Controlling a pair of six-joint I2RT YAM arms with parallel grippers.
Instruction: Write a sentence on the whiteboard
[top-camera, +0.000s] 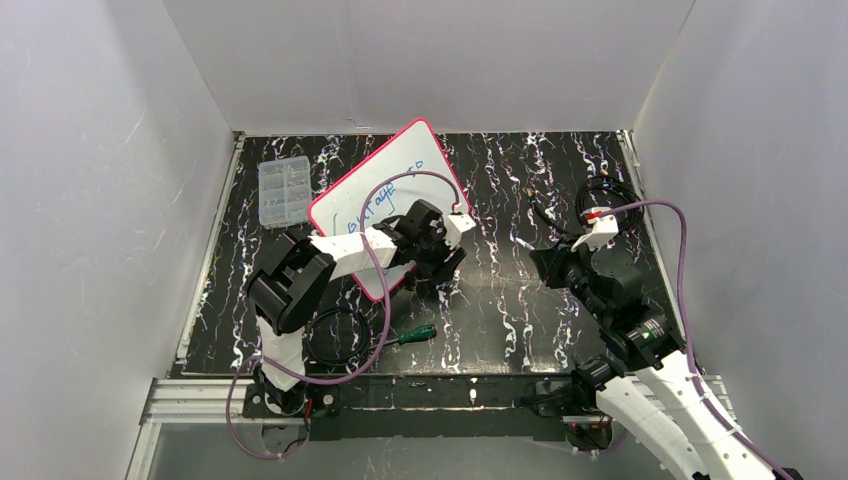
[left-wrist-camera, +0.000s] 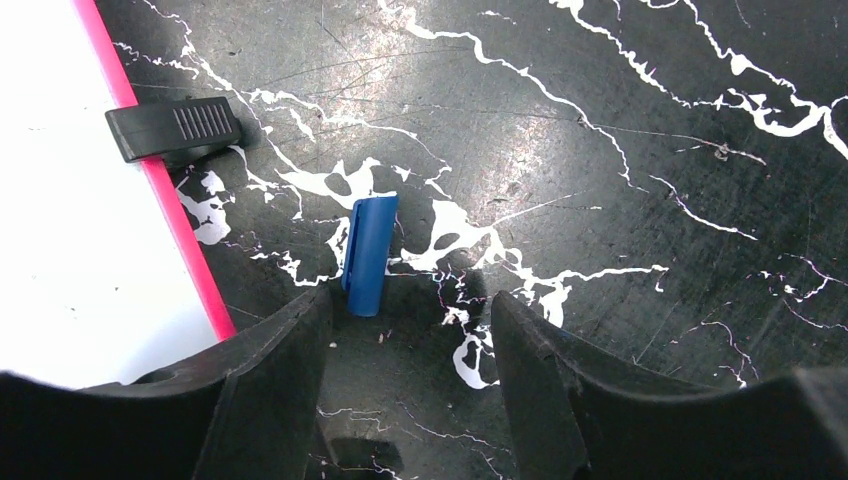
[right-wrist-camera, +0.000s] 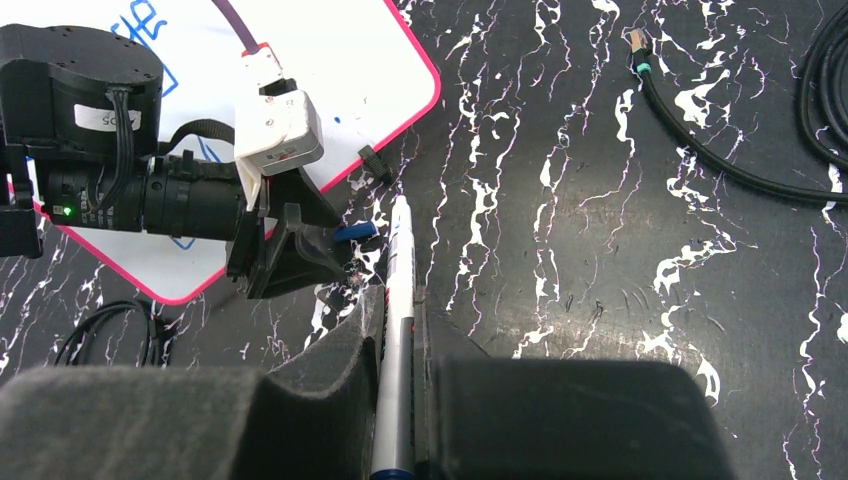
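Observation:
The whiteboard (top-camera: 410, 150), edged in red, lies tilted on the left half of the table and carries blue handwriting. A blue marker cap (left-wrist-camera: 370, 255) rests on the black table just off the board's edge. Over it, my left gripper stands open; the cap lies ahead of the gap, nearer the left finger, with nothing held. My right gripper is shut on a white marker (right-wrist-camera: 401, 250), whose uncapped-looking tip points away from the fingers. In the top view, the left gripper hides the cap and part of the board.
A black clip (left-wrist-camera: 175, 130) grips the board's edge close to the cap. Elsewhere are a clear compartment box (top-camera: 285, 192), a green-handled screwdriver (top-camera: 417, 334) and coiled black cable (top-camera: 606, 192). Between the arms, the table is bare.

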